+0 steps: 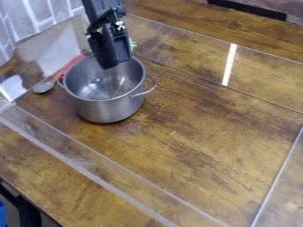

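Note:
A steel pot (106,101) with two side handles stands on the wooden table at the upper left. The black gripper (112,55) hangs just above the pot's rear part, hiding some of its far rim; whether its fingers are open or shut does not show. A green textured object (133,45) is mostly hidden behind the gripper. A utensil with a red handle and a metal end (42,86) lies left of the pot.
The wooden table (207,142) is clear to the right and in front of the pot. Clear panels or strips run along its left, front and right edges.

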